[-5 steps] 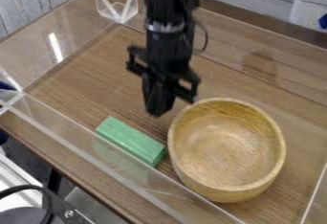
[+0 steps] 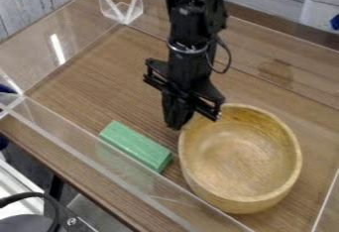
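My gripper (image 2: pixel 177 117) hangs from the black arm over the middle of the wooden tray, pointing down at the left edge of a round wooden bowl (image 2: pixel 241 157). It is shut, with nothing visible between its dark fingers. A green block (image 2: pixel 135 147) lies in front of it, to the left of the bowl.
A small clear plastic piece (image 2: pixel 119 6) stands at the back left. Clear walls (image 2: pixel 54 137) edge the tray along the front left. The wooden floor left of and behind the gripper is free.
The gripper has shifted slightly and stands lower, nearer the bowl's left rim. The green block looks unmoved, but the bowl has shifted slightly to the right.
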